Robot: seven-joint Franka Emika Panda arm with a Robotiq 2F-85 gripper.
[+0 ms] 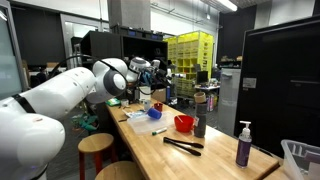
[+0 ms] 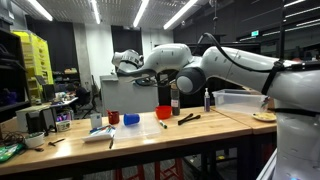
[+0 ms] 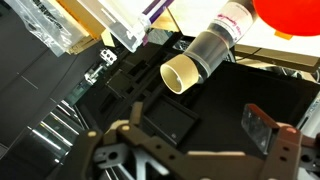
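Note:
My gripper stands open in the wrist view, its dark fingers (image 3: 258, 124) wide apart with nothing held between them. Ahead of it, a grey cylindrical bottle (image 3: 212, 50) with a tan round end shows at the upper middle. The red bowl (image 3: 288, 14) is cut off by the top right corner. In the first exterior view the arm reaches over the far part of the wooden table (image 1: 185, 165), well above its top. There the red bowl (image 1: 184, 123) and the dark bottle (image 1: 200, 126) stand side by side, clear of the arm.
Dark tongs (image 1: 182, 146) lie near the table's middle. A blue cup (image 1: 154, 113) is farther back. The purple pump bottle (image 1: 244, 146) stands at the right edge, near a clear bin (image 1: 302, 158). Stools (image 1: 96, 143) flank the table. Bare tabletop lies at the front.

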